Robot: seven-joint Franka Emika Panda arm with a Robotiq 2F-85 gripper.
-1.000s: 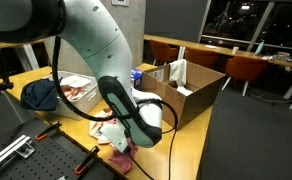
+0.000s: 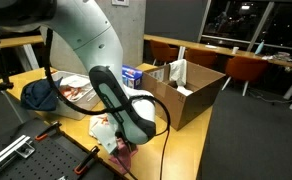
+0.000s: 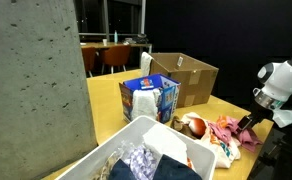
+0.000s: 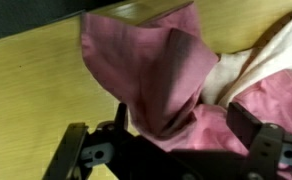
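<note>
A dusty pink cloth [image 4: 166, 75] lies crumpled on the wooden table, filling the middle of the wrist view. My gripper is open above it, a finger on either side, with a raised fold of the cloth showing between them. Whether the fingertips touch the fabric I cannot tell. In exterior view 2 the pink cloth [image 3: 231, 132] lies beneath the gripper at the right, beside a white cloth [image 3: 211, 148]. Exterior view 1 shows only part of the pink cloth [image 2: 124, 157] below the arm.
A cardboard box [image 2: 196, 92] with white fabric over its rim stands farther back. A white bin of clothes [image 3: 96, 155] and a blue box [image 3: 151, 97] occupy other parts of the table. Bare tabletop [image 2: 186, 140] lies to the right of the arm in exterior view 1.
Over the last second the arm has shifted slightly left in exterior view 1. The surrounding boxes look unchanged.
</note>
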